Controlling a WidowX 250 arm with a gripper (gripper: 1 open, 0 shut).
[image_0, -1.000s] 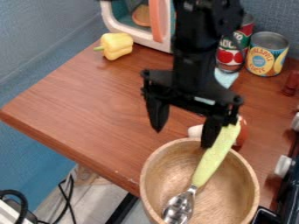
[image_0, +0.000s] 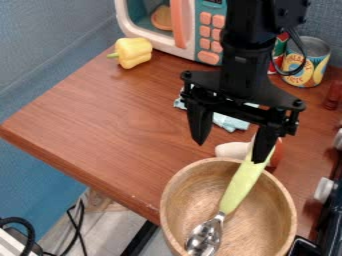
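My black gripper (image_0: 230, 140) hangs over the middle of the table, its two fingers spread apart, just above a wooden bowl (image_0: 181, 200). A spoon (image_0: 205, 236) with a pale yellow-green handle lies in the bowl, the handle leaning on the back rim beneath the right finger. A white and red object behind the bowl and a light blue cloth (image_0: 230, 123) are partly hidden by the gripper.
A toy microwave (image_0: 171, 25) stands at the back, with a yellow pepper (image_0: 131, 52) to its left. Cans (image_0: 306, 62) and a small red bottle (image_0: 334, 95) sit back right. The left table (image_0: 94, 120) is clear.
The gripper has shifted right and up compared with a second ago. The spoon and bowl have stayed where they were.
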